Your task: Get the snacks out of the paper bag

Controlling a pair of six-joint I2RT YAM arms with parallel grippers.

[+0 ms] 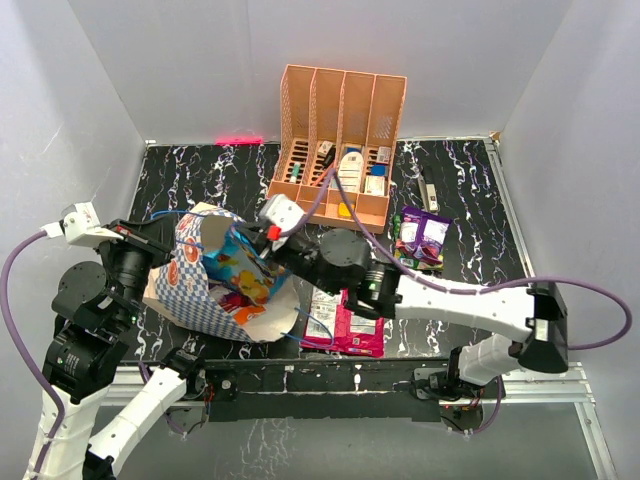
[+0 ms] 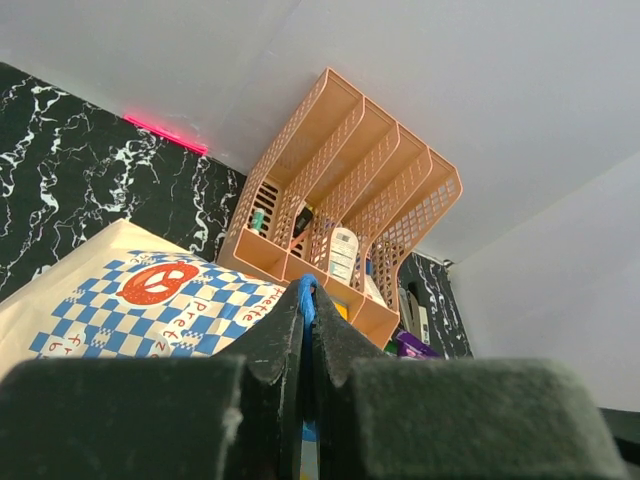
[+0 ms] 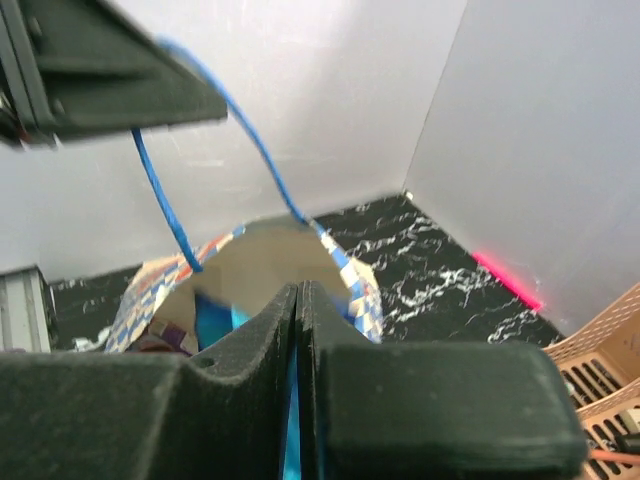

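Observation:
The checked paper bag [image 1: 200, 310] lies open at the left of the table, snacks inside. My left gripper [image 1: 160, 240] is shut on the bag's blue cord handle [image 2: 307, 300], holding it up. My right gripper [image 1: 260, 240] is shut on a blue snack packet [image 1: 240, 275], which hangs at the bag's mouth; in the right wrist view the packet [image 3: 293, 430] shows between the fingers. A red packet [image 1: 355, 330] and purple packets [image 1: 430, 230] lie on the table to the right.
An orange organizer [image 1: 335, 200] with small items stands at the back. Grey walls enclose the marble table, which has some bare room at the back right.

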